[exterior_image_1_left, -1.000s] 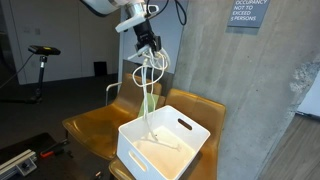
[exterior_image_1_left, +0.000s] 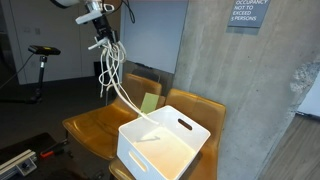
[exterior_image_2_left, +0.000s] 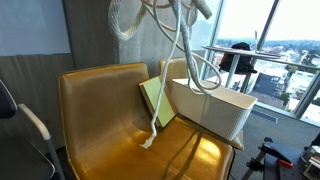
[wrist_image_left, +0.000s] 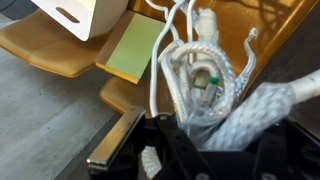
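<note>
A white rope (exterior_image_1_left: 108, 66) hangs in loose loops from my gripper (exterior_image_1_left: 104, 40), which is shut on it high above the left chair. One long strand slants down toward the near-left rim of the white box (exterior_image_1_left: 140, 162); whether it touches the box is unclear. In exterior view 2 the rope (exterior_image_2_left: 183, 40) dangles before the chairs, one end over the brown seat. The wrist view shows the bunched rope (wrist_image_left: 205, 75) right in front of the fingers, covering much of the fingertips. The box (wrist_image_left: 98, 20) lies at the upper left there.
Brown chairs (exterior_image_1_left: 92, 130) stand side by side, and the box rests on the right one. A yellow-green pad (exterior_image_2_left: 156, 101) leans upright beside the box. A concrete wall (exterior_image_1_left: 245, 75) rises behind. The left seat has clear room.
My gripper has moved left, from above the box to above the left chair, taking the rope along. The loops have swung left, and the trailing strand now slants. The box has stayed put.
</note>
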